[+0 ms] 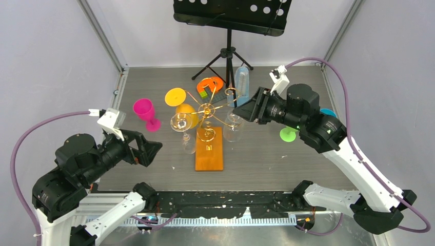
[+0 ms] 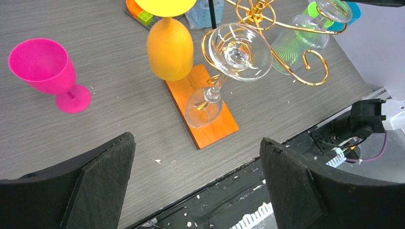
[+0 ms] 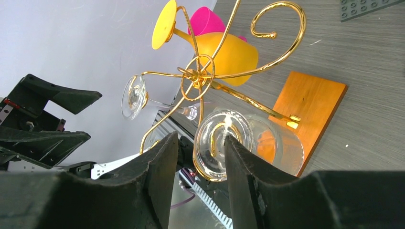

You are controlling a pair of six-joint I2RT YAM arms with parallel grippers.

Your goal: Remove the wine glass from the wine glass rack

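A gold wine glass rack (image 1: 206, 109) with curled arms rises from an orange wooden base (image 1: 209, 159). Upside down on it hang a yellow goblet (image 2: 170, 50), a clear glass (image 2: 204, 107) on the left and another clear glass (image 3: 282, 148) on the right. My right gripper (image 1: 239, 110) is at the right-hand glass's foot (image 3: 224, 143); in the right wrist view its fingers stand apart, the foot showing beyond and partly behind one finger. Whether they touch it, I cannot tell. Left of the rack, my left gripper (image 1: 154, 155) hangs open and empty.
A pink goblet (image 1: 144, 110) stands at the left of the table. Green (image 1: 288, 134) and blue (image 1: 328, 111) cups are on the right, partly behind the right arm. Behind the rack are an orange toy (image 1: 210, 83) and a black music stand (image 1: 229, 56).
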